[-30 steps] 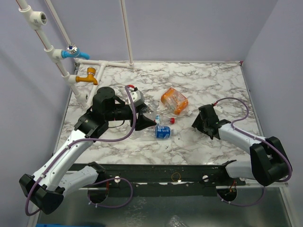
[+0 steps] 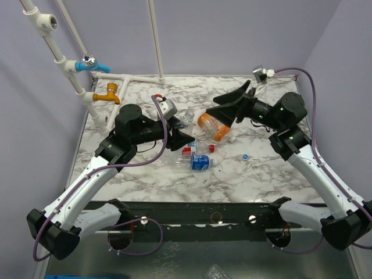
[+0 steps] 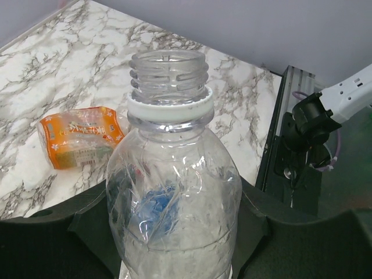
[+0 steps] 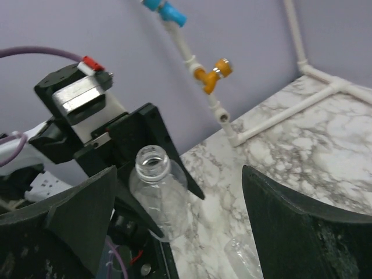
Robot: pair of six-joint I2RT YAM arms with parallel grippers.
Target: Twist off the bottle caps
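My left gripper (image 2: pixel 181 137) is shut around the body of a clear bottle (image 3: pixel 174 192), held upright. Its threaded neck (image 3: pixel 168 72) is bare, with a white ring (image 3: pixel 170 109) below the threads. The right gripper (image 2: pixel 218 106) is raised over the table to the bottle's right; in the right wrist view its fingers (image 4: pixel 302 226) stand wide apart, nothing gripped. A small blue cap (image 2: pixel 245 157) lies loose on the table. Also lying there are an orange-labelled bottle (image 2: pixel 214 126), a bottle with a red cap (image 2: pixel 211 149) and a blue-labelled bottle (image 2: pixel 200 163).
White pipes (image 2: pixel 131 78) with a blue tap (image 2: pixel 93 67) and an orange tap (image 2: pixel 108 95) line the back left. The marble table (image 2: pixel 261 183) is bare at the front right. Beyond its dark front edge (image 2: pixel 192 232) is a lower area.
The right gripper has risen and moved toward the back left, leaving the blue cap, earlier between its fingers, on the table. The left gripper and bottle have shifted only slightly.
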